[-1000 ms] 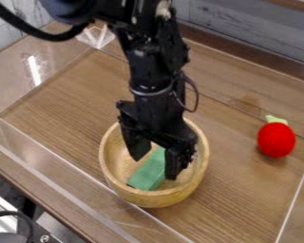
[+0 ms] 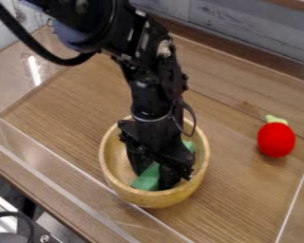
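My black gripper [image 2: 160,161] reaches down inside a yellow bowl [image 2: 121,177] at the centre of the view, its fingers shut on a green object [image 2: 147,177] lying in it. The fingers hide much of that object, with green showing on either side of them.
A red round object with a pale green top [image 2: 275,140] lies on the wooden table [image 2: 66,104] to the right of the bowl. The table is clear at the left and the back. A cable runs at the lower left.
My gripper has come down deeper into the bowl and its fingers have closed in on the green object, covering more of it.
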